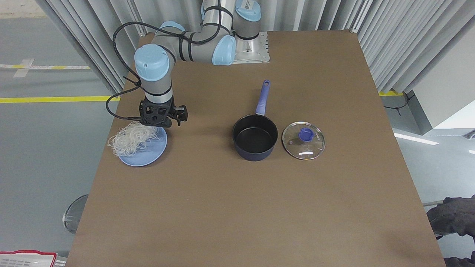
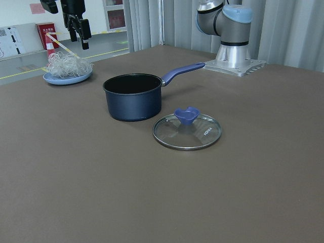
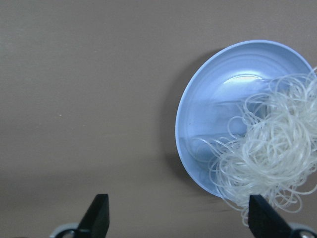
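My gripper hangs above the blue plate, which carries a tangle of white noodles; in the wrist view the plate and noodles sit to the right, below the two open fingers, which have nothing between them. A dark blue saucepan with a purple handle stands right of the plate, empty. Its glass lid with a blue knob lies flat beside it on the right.
The brown table is clear in its front half. The robot base is at the back edge. A person's dark-trousered legs are at the lower right, beside the table.
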